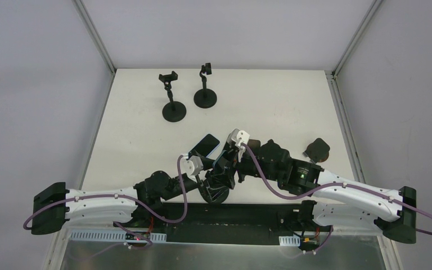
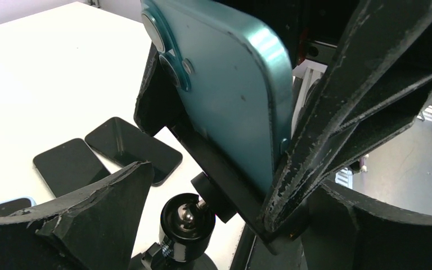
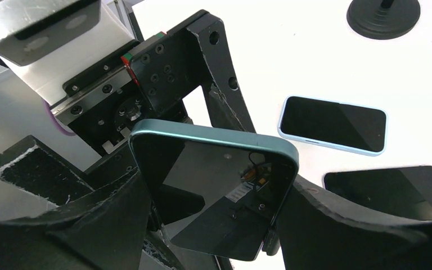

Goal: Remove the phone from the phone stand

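A teal phone (image 2: pixel 225 90) sits in the black holder of the phone stand (image 2: pixel 187 230) at the table's front middle. My right gripper is shut on the phone, seen close in the right wrist view with its screen between the fingers. My left gripper is around the stand's holder and ball joint, fingers apart at lower left and lower right of the left wrist view; nothing clearly held between them. In the top view both grippers crowd over the stand and hide much of it.
Loose phones, one light blue (image 3: pixel 332 125), others black (image 2: pixel 132 146), lie behind the grippers. Two empty stands (image 1: pixel 174 111) (image 1: pixel 205 99) stand at the back, and a dark object (image 1: pixel 317 150) at the right. The back of the table is mostly clear.
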